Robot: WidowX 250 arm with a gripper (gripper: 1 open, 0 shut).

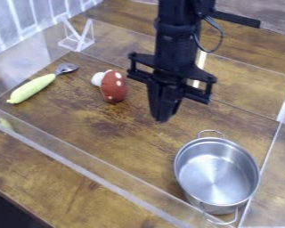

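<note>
My gripper (164, 110) hangs in the upper middle of the camera view, dark and pointing down over bare wooden floor, shut as far as shows, with nothing seen between its fingers. To its left lies a red toy with a white part (113, 86). A yellow-green corn cob (33, 87) lies at the far left beside a small metal utensil (65, 69). A steel pot (216, 174) with two handles stands at lower right, below and right of my gripper.
Clear plastic walls (76, 38) border the wooden work area. The middle and lower left of the floor are clear.
</note>
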